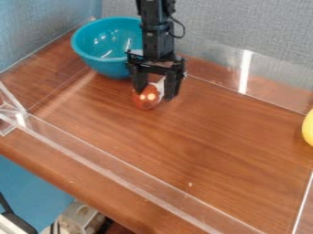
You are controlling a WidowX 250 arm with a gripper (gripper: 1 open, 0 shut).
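Observation:
My black gripper (156, 77) hangs near the middle back of the wooden table, its fingers down around a red, white-spotted toy mushroom (146, 99) with a pale stem, standing or lying on the wood. The fingers partly hide the mushroom; whether they touch it is unclear. A teal bowl (91, 43) sits just behind and left of the gripper.
A yellow object (307, 128) is cut off at the right edge. Clear plastic walls border the wooden surface (184, 169), which is bare across the front and right.

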